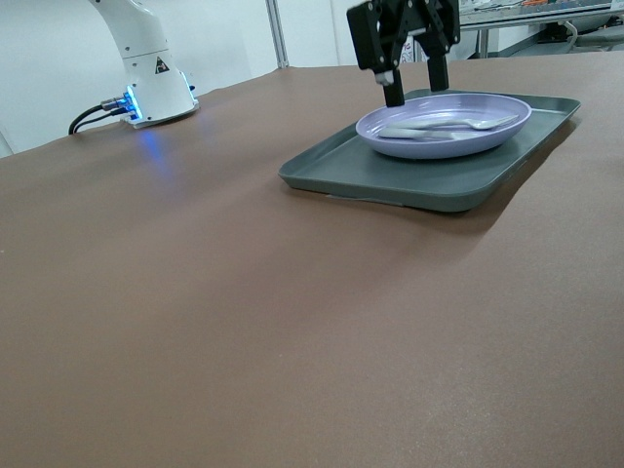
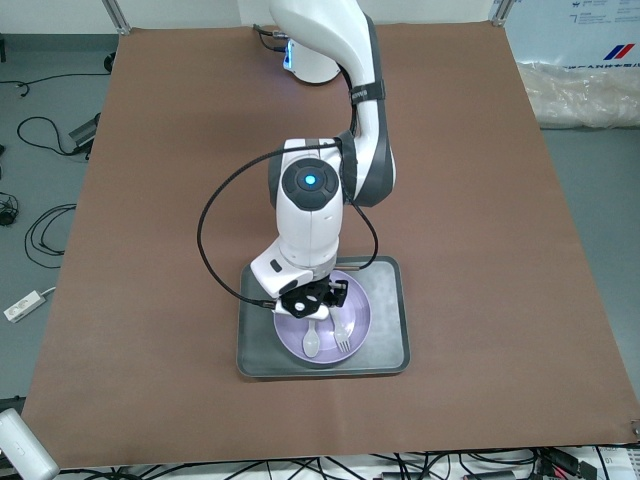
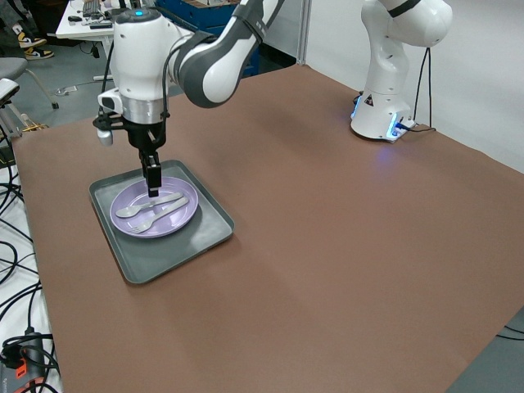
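A purple plate lies on a grey-green tray. On the plate are a white spoon and a white fork; in the top view they overlap in profile. My black gripper hangs low over the plate, pointing down. In the top view its two fingers stand apart with nothing visible between them, near the plate's far side. The left view hides the fingertips under the white wrist, and in the right view the gripper is seen side-on above the plate.
The brown table is otherwise clear around the tray. The arm's base stands at the table's back edge. Cables and equipment lie beyond the table's edges, off its top.
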